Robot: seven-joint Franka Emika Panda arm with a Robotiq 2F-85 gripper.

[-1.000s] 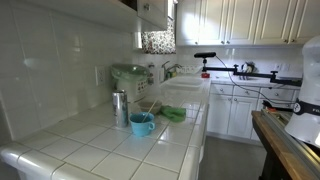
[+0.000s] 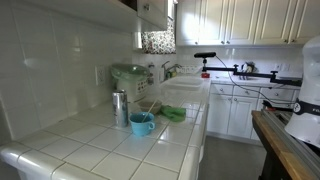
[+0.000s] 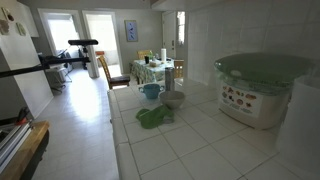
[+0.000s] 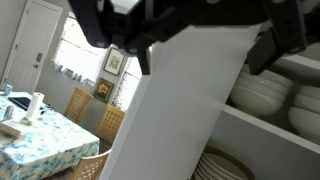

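In the wrist view, the dark fingers of my gripper stand wide apart, one at each side of the upper middle. Behind the gap runs a white upright panel (image 4: 180, 110), which looks like a cabinet's side or door; nothing is clearly held. To its right is an open cupboard, where stacked white bowls (image 4: 258, 100) sit on a shelf and brown-rimmed plates (image 4: 222, 165) stand lower down. Both exterior views leave the gripper out; only a white part of the arm (image 2: 305, 115) shows at the right edge of exterior view 1.
The tiled counter (image 2: 110, 165) holds a blue cup (image 2: 142, 124), a metal canister (image 2: 120, 108), a green cloth (image 3: 154, 117), a grey bowl (image 3: 173, 99) and a lidded white container (image 3: 250, 100). A wall cabinet (image 2: 154, 11) hangs above. The counter's front stretch is bare.
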